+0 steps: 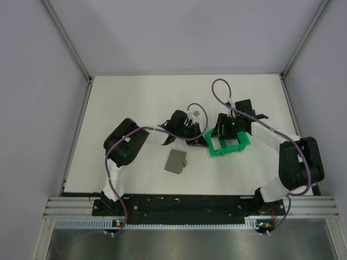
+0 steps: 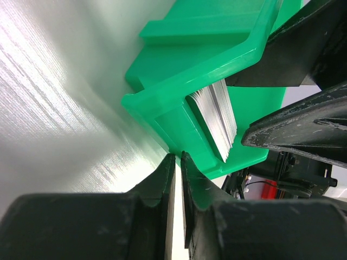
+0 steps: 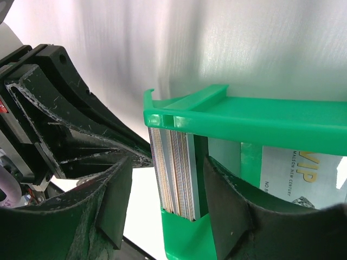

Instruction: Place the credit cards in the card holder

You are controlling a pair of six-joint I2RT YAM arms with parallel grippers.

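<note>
The green card holder (image 1: 234, 148) lies right of the table's middle. At its left end my left gripper is shut, its fingertips on the holder's edge; the thin bit between them is mostly hidden. A stack of cards (image 3: 174, 172), edges showing, stands in the end compartment of the holder. My right gripper is partly open around that stack, one finger (image 3: 212, 172) close against its right side and the other a little apart on the left. Behind them, a silver VIP card (image 3: 295, 176) shows in another compartment.
A grey flat object (image 1: 175, 161) with a small tab lies on the white table near the left arm. Bare table spreads behind both arms and to the far left. The two grippers are very close together at the holder's left end.
</note>
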